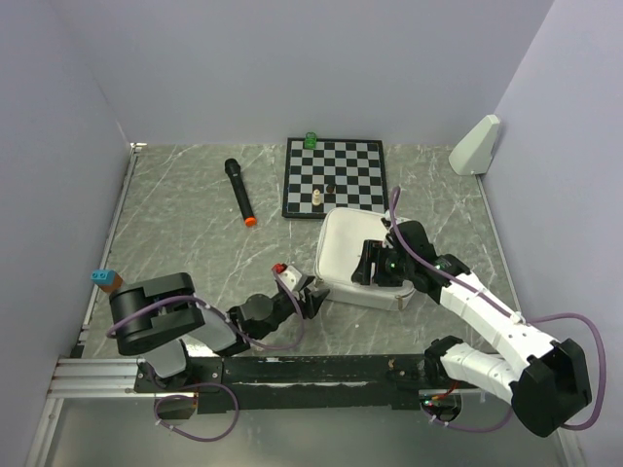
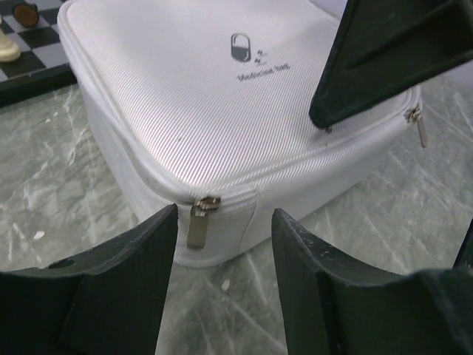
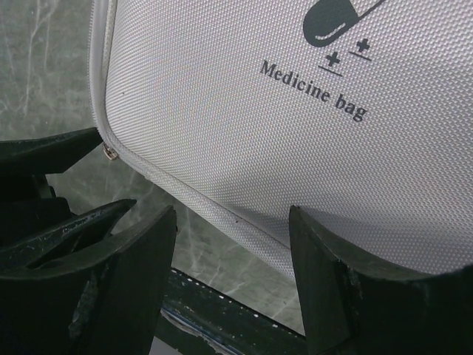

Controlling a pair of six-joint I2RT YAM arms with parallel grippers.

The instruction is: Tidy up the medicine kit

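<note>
A white zipped medicine bag (image 1: 341, 245) sits on the marble surface, its "Medicine bag" print showing in the right wrist view. My left gripper is open at the bag's near left corner, with a zipper pull (image 2: 196, 231) in front of and between its fingers. My right gripper hangs over the bag's top near its front edge, fingers apart over the fabric and seam. In the left wrist view a dark finger of the right gripper reaches over the lid.
A chessboard (image 1: 352, 170) with small pieces stands behind the bag. A microphone (image 1: 238, 190) lies at the back left, a small blue-topped box (image 1: 107, 279) at the left edge, a white wedge-shaped object (image 1: 474, 145) at the back right. The left-middle surface is clear.
</note>
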